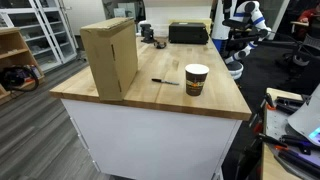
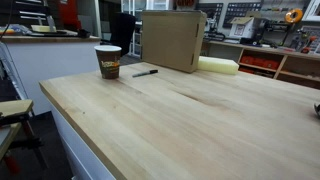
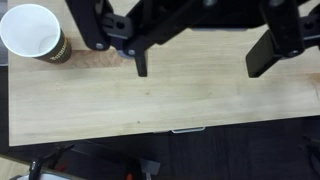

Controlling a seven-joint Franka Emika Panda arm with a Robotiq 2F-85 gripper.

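Note:
A dark paper cup with a printed band (image 1: 196,80) stands upright on the wooden tabletop (image 1: 225,99). Beside it lies a dark pen-like item (image 1: 166,81); the second exterior view shows the same cup (image 2: 108,62) and pen (image 2: 146,73). From above, the wrist view catches the empty white inside of the cup (image 3: 34,31) at its upper left. My gripper is open above the table, its two dark fingers wide apart with only bare wood visible between them. The cup is outside the fingers, to their left.
A tall brown cardboard box (image 1: 110,58) stands near the cup. Behind it lies a pale yellow block (image 2: 218,65). The table's edge and a metal handle (image 3: 187,129) show below the gripper. Much of the tabletop (image 2: 200,125) is clear.

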